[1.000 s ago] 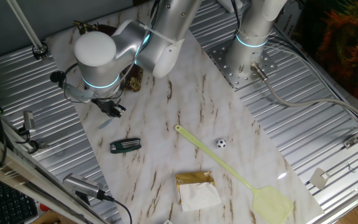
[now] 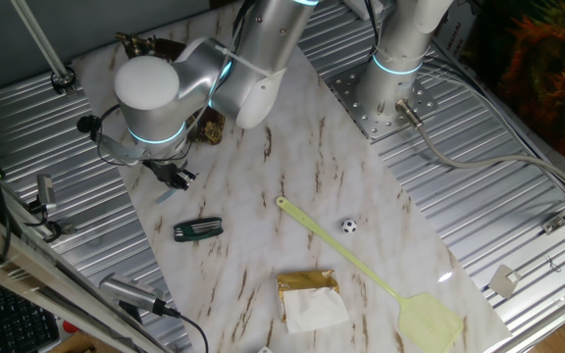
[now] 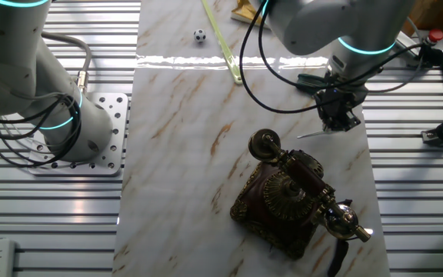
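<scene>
My gripper point(image 2: 188, 181) hangs low over the marbled board's left side, near a thin pale rod-like piece point(image 2: 167, 196). In exterior view 2 the dark gripper point(image 3: 343, 121) is partly covered by the arm and cables, and the slim piece point(image 3: 314, 135) reaches out beside its lower end. Whether they touch, I cannot tell; nor do the small, dark fingers show how they stand. Just beyond the gripper lies a dark green case point(image 2: 198, 229) with several metal tools in it. An ornate antique telephone point(image 3: 287, 192) stands nearby, mostly hidden behind the arm in exterior view 1.
A yellow-green fly swatter point(image 2: 341, 250) lies diagonally across the board, with a small football point(image 2: 349, 226) beside it. Farther along is a gold-and-white packet point(image 2: 312, 302). A camera point(image 2: 137, 292) stands at the board's left edge. The middle of the board is clear.
The arm and gripper have shifted slightly left and downward in exterior view 1. The thin piece, green case and other objects stay where they were.
</scene>
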